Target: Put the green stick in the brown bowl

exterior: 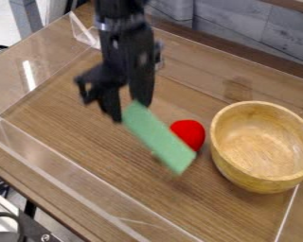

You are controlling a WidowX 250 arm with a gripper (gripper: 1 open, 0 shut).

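Observation:
Blurred by motion, the green stick (159,142) hangs from my gripper (121,110), which is shut on its upper left end. The stick slants down to the right, its lower end just left of the bowl and overlapping the red ball in the view. Empty, the brown bowl (222,131) stands at the right side of the table. Smeared dark finger shapes hide the exact grip.
A red ball (188,131) lies against or close to the bowl's left side, partly behind the stick. Bare wooden table (65,142) stretches to the left and front. A raised wooden edge runs along the back right.

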